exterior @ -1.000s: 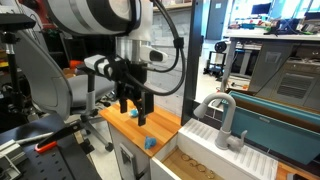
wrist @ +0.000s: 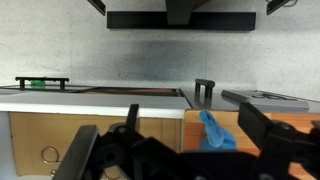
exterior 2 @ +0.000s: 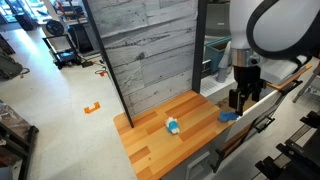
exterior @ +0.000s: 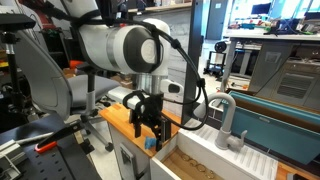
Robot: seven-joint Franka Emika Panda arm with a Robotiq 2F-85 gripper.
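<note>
A small blue object, perhaps a cloth or sponge, lies on the wooden countertop near its edge. In exterior view 2, the blue object sits right below my gripper. My gripper is low over the counter with its fingers spread. The wrist view shows the blue object toward the right-hand finger, with the gripper open around empty space. Contact with the object cannot be made out. A second, blue-and-white object rests farther along the wood.
An open compartment with a pale wooden floor lies beside the counter. A grey faucet rises behind it, and a teal trough stands farther back. A grey panelled wall borders the wooden surface.
My arm has come down and somewhat to the right, bringing the gripper from above the counter to just over the blue object. The blue object appears in the same place.
</note>
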